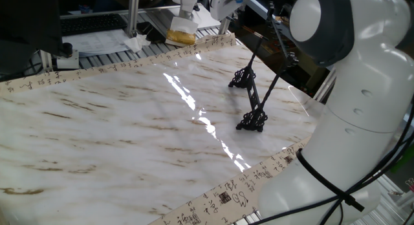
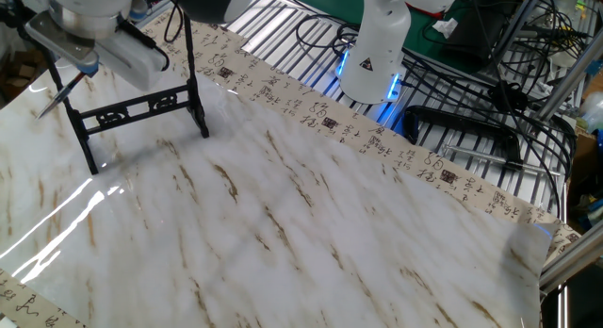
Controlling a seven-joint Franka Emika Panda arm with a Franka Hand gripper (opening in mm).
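A black rack (image 1: 254, 99) with two ornate feet and tall posts stands upright on the marble-patterned sheet (image 1: 110, 128). In exterior view 2 the same rack (image 2: 141, 111) is at the upper left, its lower crossbar in full sight. My white hand (image 2: 132, 59) is over the rack there, partly cut off by the top edge. A thin, dark, pointed stick (image 2: 68, 95), with some blue near its upper end, slants down and left just below the hand. Whether the fingers grip it cannot be made out, since they do not show clearly.
Most of the sheet is bare. A cream strip with black writing (image 2: 325, 121) runs along its edge. Cables (image 2: 509, 92) and a black clamp-like frame (image 2: 462, 130) lie on the slatted table by the arm's base (image 2: 372, 69).
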